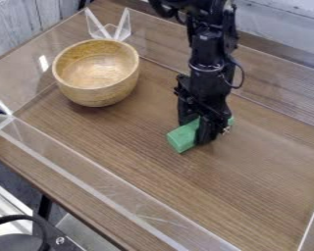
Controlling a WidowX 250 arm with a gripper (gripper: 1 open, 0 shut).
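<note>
The black robot arm reaches down from the top centre of the camera view to the middle of the wooden table (pixel 146 196). Its gripper (pixel 199 125) is shut on a small green object (pixel 188 137), which is at or just above the tabletop. The dark fingers hide part of the object, and another bit of green shows at their right side.
A tan bowl (pixel 97 71) sits at the upper left, with a white rabbit-ear-like shape (pixel 105 26) behind it. Black items and cables (pixel 23 235) lie off the table's lower left edge. The front and right of the table are clear.
</note>
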